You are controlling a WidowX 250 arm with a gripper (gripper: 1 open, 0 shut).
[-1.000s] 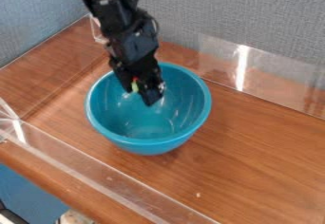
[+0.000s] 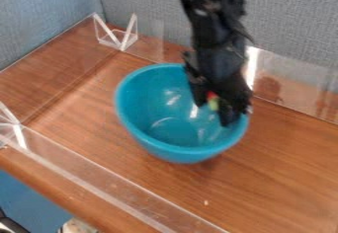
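A turquoise bowl (image 2: 165, 128) sits on the wooden surface in the middle of the view. My black gripper (image 2: 220, 104) reaches down into its right part, over the rim. A small red and yellow-green object (image 2: 212, 101) shows at the fingertips, partly hidden by the fingers; it appears to be held between them.
Clear plastic barriers (image 2: 286, 91) run along the back and the front-left edge of the wooden surface. A white frame-like piece (image 2: 117, 35) stands at the back left. The wood to the right and left of the bowl is clear.
The gripper has moved right with the small object, and the bowl has shifted right along the wood.
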